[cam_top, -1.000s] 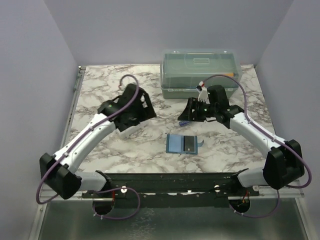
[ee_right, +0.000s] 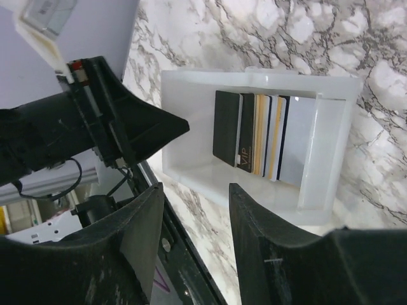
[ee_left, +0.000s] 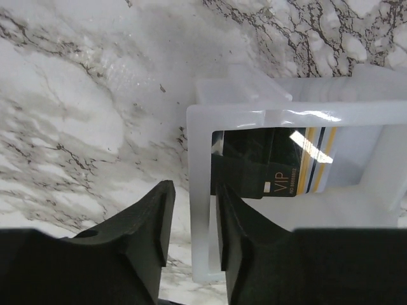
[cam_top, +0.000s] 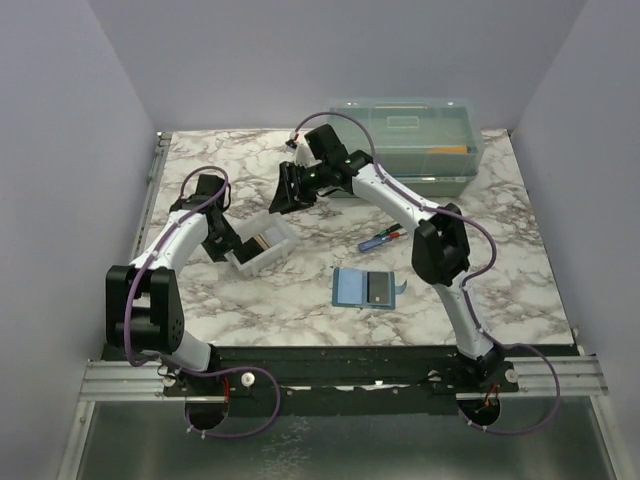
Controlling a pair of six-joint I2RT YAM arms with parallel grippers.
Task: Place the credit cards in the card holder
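Note:
A white plastic tray [cam_top: 280, 250] holds several cards, the front ones dark [cam_top: 250, 250], one marked VIP [ee_left: 280, 181]. My left gripper [cam_top: 226, 250] is over its left end, with fingers part open on either side of the tray wall [ee_left: 200, 190]; contact is unclear. My right gripper is part open above the tray's right side, nothing visible between its fingers. The blue card holder [cam_top: 349, 286], with a dark panel, lies open at centre front.
A translucent green bin [cam_top: 400, 125] stands at back right. Markers [cam_top: 378, 241] lie right of the tray. The front of the table around the holder is clear.
Both arms have swung left: my left gripper has come down to the tray's left end, and my right gripper has moved from above the markers toward the tray.

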